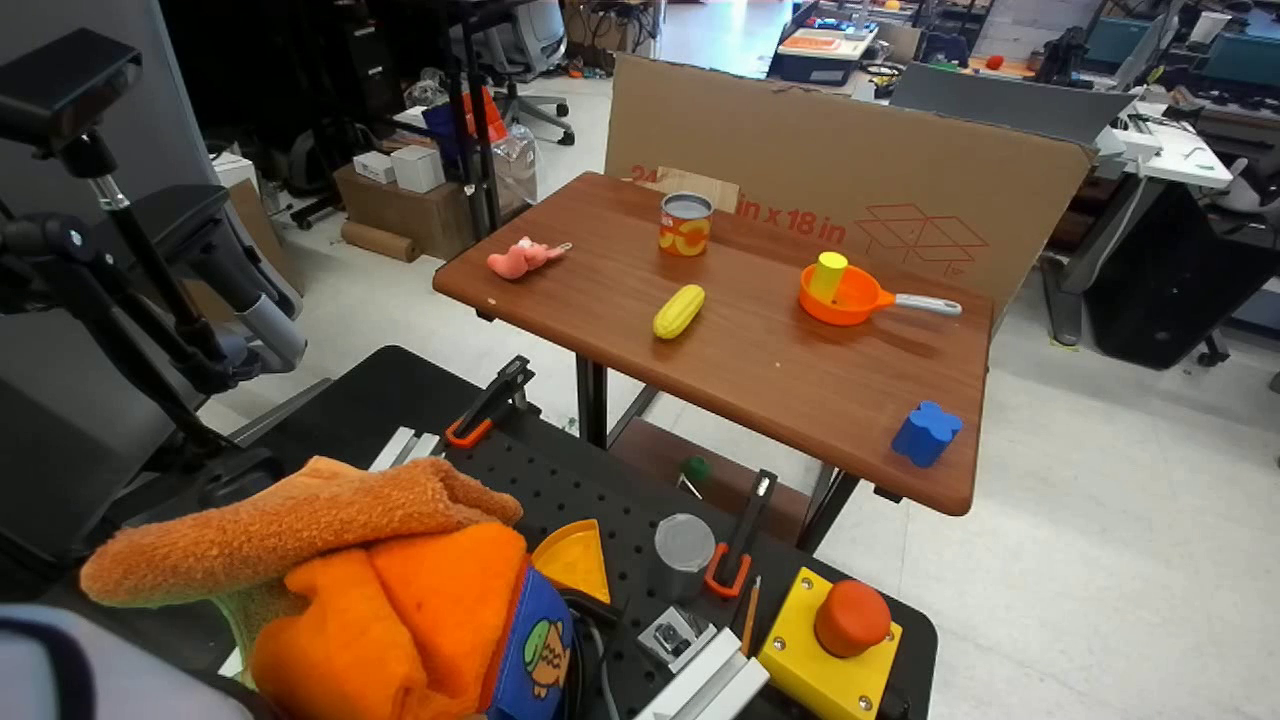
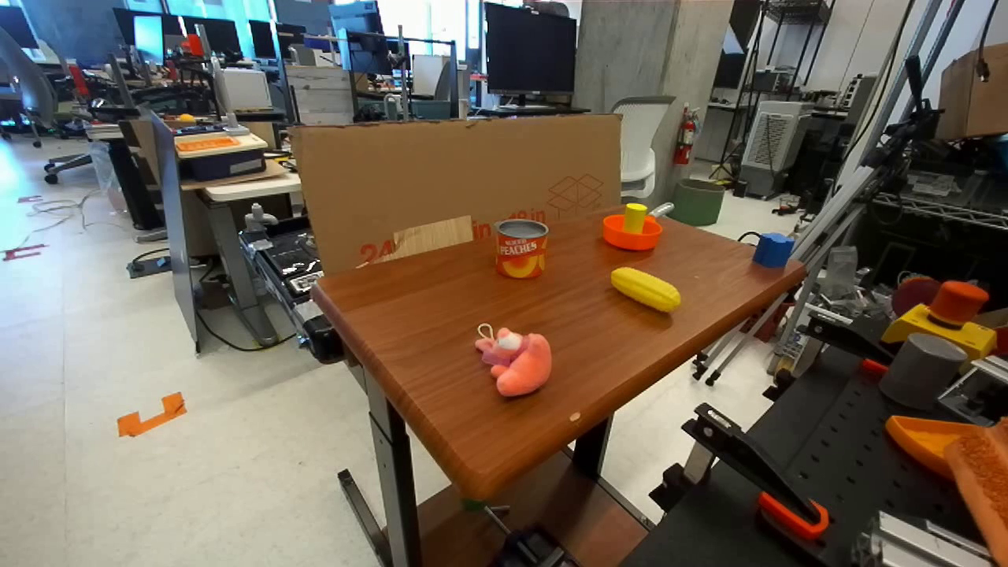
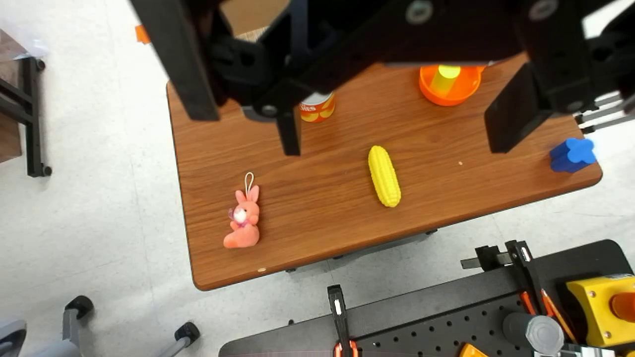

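Observation:
In the wrist view my gripper is open, its two dark fingers spread wide above the table with nothing between them. Below them a yellow corn cob (image 3: 385, 177) lies on the wooden table (image 1: 576, 282). An orange pan (image 1: 842, 299) with a grey handle holds a yellow cylinder (image 1: 828, 276) standing upright. The peaches can (image 2: 521, 250) stands near the cardboard at the back. A pink plush rabbit (image 3: 244, 217) lies toward the left end. By the right end rests a blue flower-shaped block (image 1: 927, 434). Neither exterior view shows the gripper.
A tall cardboard sheet (image 1: 840, 168) stands along the table's back edge. The black perforated bench (image 1: 576, 468) in front carries clamps, an orange cloth bundle (image 1: 396, 600), a grey cylinder (image 1: 684, 552) and a yellow box with a red button (image 1: 840, 636). Bare tabletop surrounds the corn.

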